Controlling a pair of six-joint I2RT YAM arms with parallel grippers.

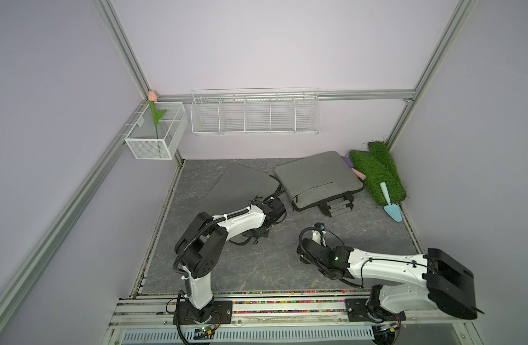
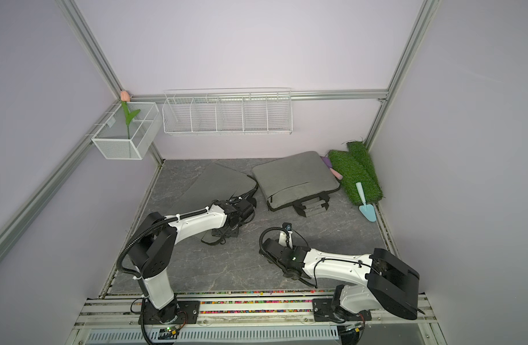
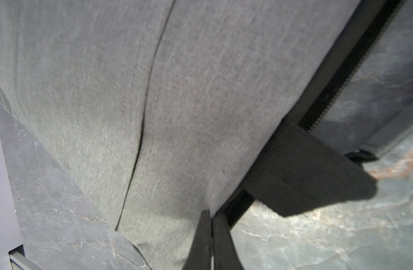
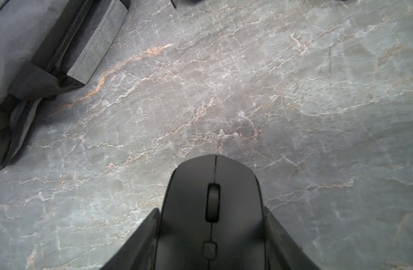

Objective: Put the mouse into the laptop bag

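The black mouse (image 4: 183, 202) is held in my right gripper, low over the floor at front right, with its scroll wheel facing up. The grey laptop bag (image 1: 315, 178) (image 2: 292, 178) lies flat at back right, handle toward the front. My left gripper is shut, its fingertips at grey fabric (image 3: 179, 112) beside a black zipper edge; whether fabric is pinched between them I cannot tell. In both top views the left gripper is largely hidden by its arm, above a flat grey piece (image 1: 235, 184) left of the bag.
Green turf mats (image 1: 376, 172) with a blue trowel (image 1: 392, 211) lie at the right edge. Wire baskets (image 1: 255, 115) hang on the back wall and left, one with a tulip (image 1: 154, 100). The marbled floor between the arms is mostly clear.
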